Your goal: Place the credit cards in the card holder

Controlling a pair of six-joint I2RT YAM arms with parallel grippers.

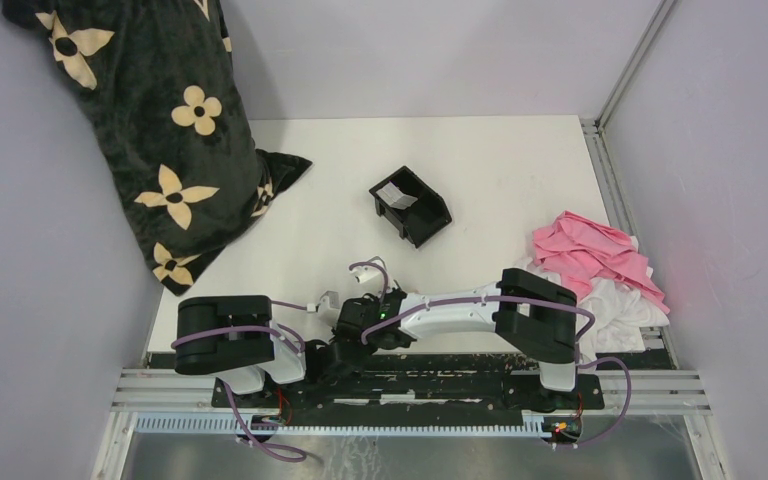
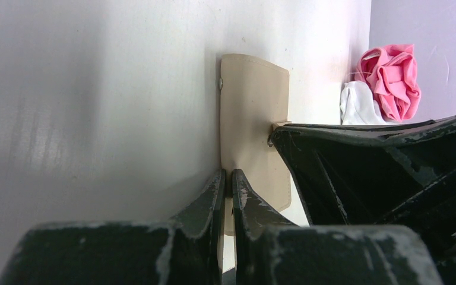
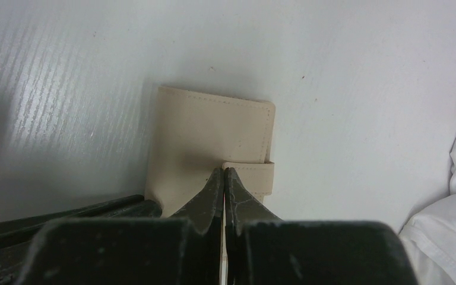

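Observation:
A beige card holder [image 2: 252,89] with a stitched edge and a strap [image 3: 252,177] lies at the table's front middle, largely hidden by the arms from above. My left gripper is at its left edge, fingertips close together on that edge. My right gripper is shut at the strap, its tips touching it; its dark body reaches over the holder in the left wrist view. A black box [image 1: 423,215] with pale card-like pieces [image 1: 396,195] inside stands behind them on the table.
Pink cloth [image 1: 590,250] and white cloth [image 1: 615,315] lie at the right. A dark flowered blanket [image 1: 130,120] covers the back left. The table [image 1: 500,160] is clear around the box.

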